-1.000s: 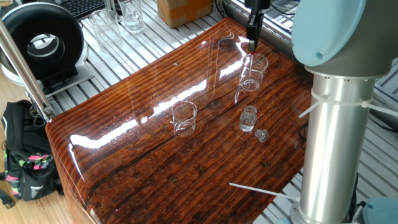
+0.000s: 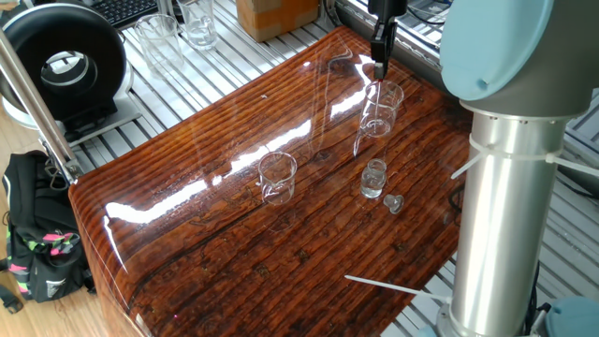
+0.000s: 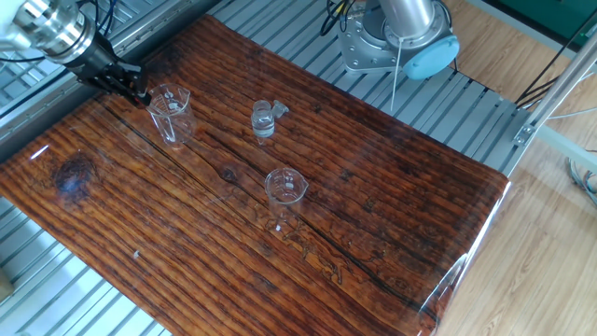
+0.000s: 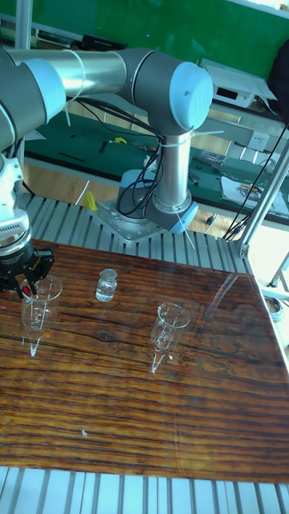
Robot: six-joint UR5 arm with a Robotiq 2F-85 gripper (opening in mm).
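My gripper (image 2: 379, 75) points down at the rim of a clear glass beaker (image 2: 382, 114) near the table's far right corner. In exterior view 2 the dark fingers (image 3: 140, 97) are beside that beaker's upper edge. A small red spot shows at the fingertips in exterior view 3; what it belongs to, and whether the fingers are closed on anything, is unclear. A second clear beaker (image 2: 277, 180) stands upright near the middle of the table. Between the beakers, off to one side, is a small glass bottle (image 3: 263, 123) holding clear liquid, with a glass stopper (image 2: 393, 203) lying beside it.
The glossy brown wooden table (image 2: 215, 253) is bare across its front and left. Two more glass vessels and a cardboard box (image 2: 276, 14) sit on the slatted surface behind it. A white cable tie (image 2: 393, 287) sticks out over the table from the arm's column (image 2: 501, 215).
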